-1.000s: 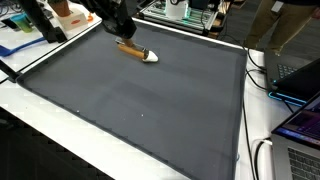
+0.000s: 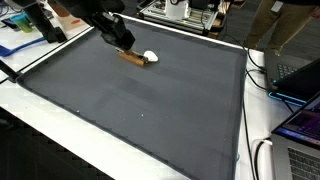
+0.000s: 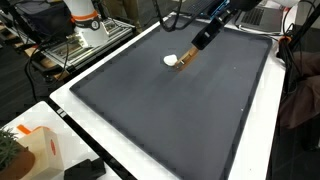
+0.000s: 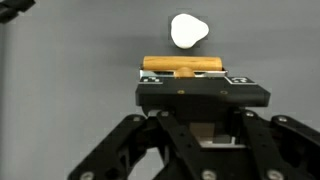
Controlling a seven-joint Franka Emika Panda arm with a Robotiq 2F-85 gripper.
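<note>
An orange-brown wooden piece [image 4: 160, 63] with a rounded bar at its end lies across the tip of my gripper in the wrist view. My gripper is shut on it, most likely by a narrower part, which the black gripper body mostly hides. In exterior view 1 the wooden piece [image 2: 133, 58] juts out below the dark gripper. Just beyond it, a small white rounded piece [image 4: 188, 30] rests on the grey board, apart from the wood in the wrist view. Exterior view 2 shows the white piece [image 3: 169, 60] left of the wooden piece [image 3: 186, 59].
Around the pair, the grey board [image 2: 175, 105] is mostly bare, with wide free room towards the front. Dark electronic devices [image 2: 291, 82] and cables stand past its right side in exterior view 1. Coloured items [image 2: 20, 28] lie beyond the far left corner.
In exterior view 1 my gripper and the wooden piece have shifted slightly down the picture, a little away from the white piece. The white piece stays where it was.
</note>
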